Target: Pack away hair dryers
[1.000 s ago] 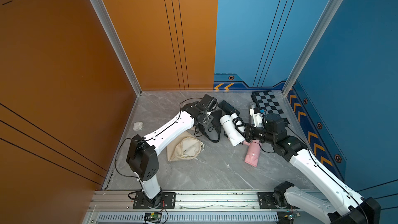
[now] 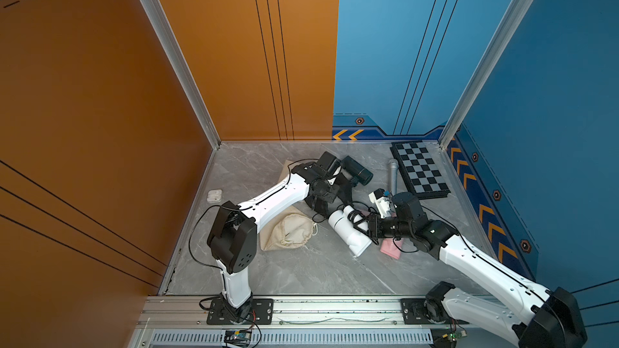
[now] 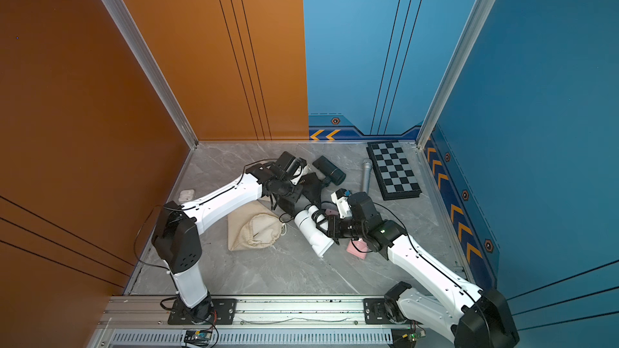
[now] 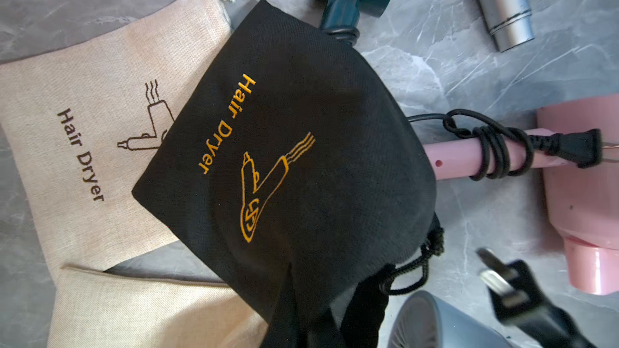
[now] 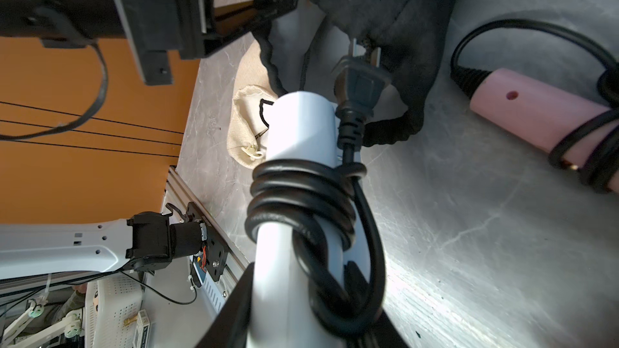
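A black drawstring bag printed "Hair Dryer" lies near the table's middle, its mouth partly open in the right wrist view. My left gripper is shut on a fold of cloth at the bag's mouth edge. White hair dryer (image 2: 348, 232) hangs in my right gripper, which is shut around its handle (image 5: 301, 132) with black cord wound on it. Its handle end and black plug (image 5: 361, 83) are at the bag's mouth; whether they are inside I cannot tell. Left fingertips are mostly hidden in the top views.
A pink dryer (image 2: 390, 249) lies beneath and beside the right gripper. Behind are a dark green dryer (image 2: 356, 170), a silver tube-like item (image 2: 392, 174) and a checkered board (image 2: 422, 167). Beige bags (image 4: 90, 129) lie by the black bag. The front table is clear.
My right gripper has carried the white dryer left and toward the front, up to the bag's mouth. The left arm shifted rightward, still at the bag.
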